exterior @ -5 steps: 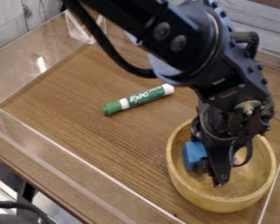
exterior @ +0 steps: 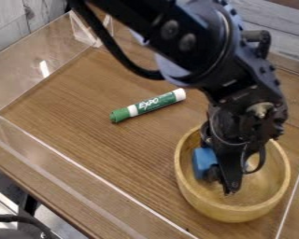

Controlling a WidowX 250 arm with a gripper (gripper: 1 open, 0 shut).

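Note:
My gripper [exterior: 230, 168] reaches down into a yellow wooden bowl [exterior: 200, 203] at the lower right of the camera view. It is shut on a small blue object [exterior: 204, 161] at the left inside of the bowl; the fingers partly hide it. A green and white Expo marker [exterior: 149, 105] lies on the wooden table left of the arm.
The wooden table [exterior: 78, 121] is largely clear to the left. Clear plastic edging runs along its left and front sides. A dark cable lies at the bottom left, and a pale wall stands behind.
The arm and gripper have shifted slightly left, with the blue object and the bowl moving a little along with them. The marker is unmoved.

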